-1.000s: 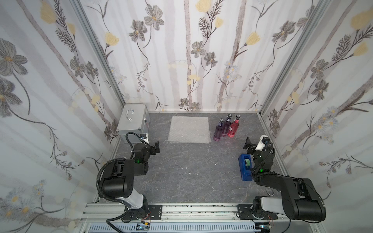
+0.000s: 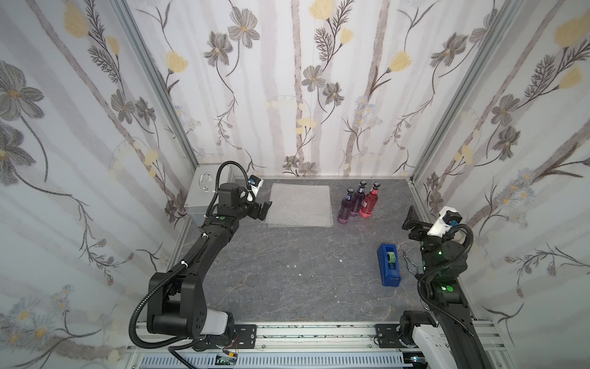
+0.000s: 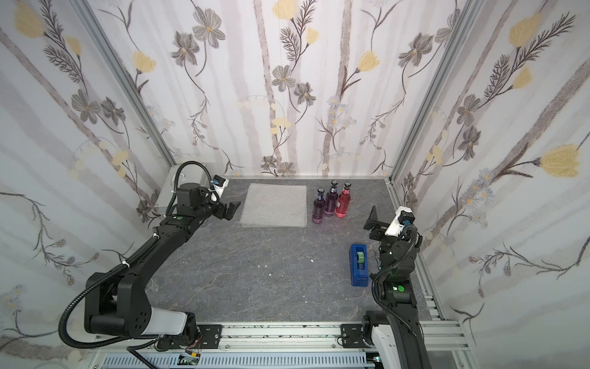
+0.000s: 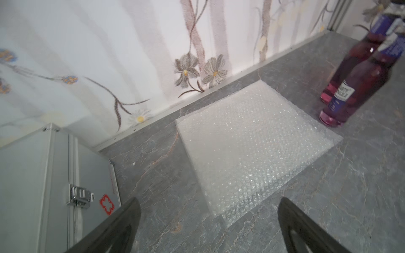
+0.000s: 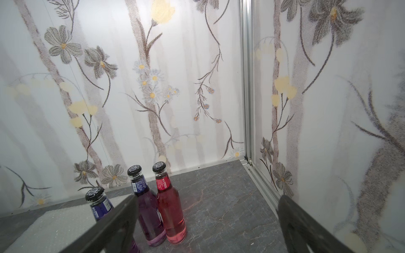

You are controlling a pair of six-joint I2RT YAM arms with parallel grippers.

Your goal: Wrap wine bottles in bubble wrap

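A sheet of bubble wrap (image 2: 298,204) lies flat at the back middle. Just right of it three bottles stand upright: two purple, one at the front (image 2: 345,208) and one behind it (image 5: 147,210), and a red one (image 5: 170,210). My left gripper (image 2: 261,209) hovers open at the wrap's left side, its fingers empty in the left wrist view. My right gripper (image 2: 410,224) is open and raised to the right and front of the bottles, with nothing between its fingers.
A metal case (image 2: 202,193) stands at the back left, partly behind the left arm. A blue tape dispenser (image 2: 389,273) sits at the right, by the right arm. The front middle of the table is clear apart from small specks.
Both arms have stretched out: the left gripper has moved up and toward the back right, the right gripper up and rightward. The wrap and bottles are unmoved.
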